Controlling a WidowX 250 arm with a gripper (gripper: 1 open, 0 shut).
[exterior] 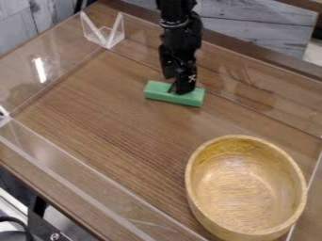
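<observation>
A green rectangular block (165,94) lies on the wooden table near the middle back. My dark gripper (178,79) is over the block, its lower end reaching the block's right half; the black body hides part of the block, and whether the fingers touch it is unclear.
A large cream oval bowl (246,221) sits at the lower right. A clear plastic holder (104,30) stands at the back left. A grey marbled board (251,28) runs along the back. The left and centre front of the table are clear.
</observation>
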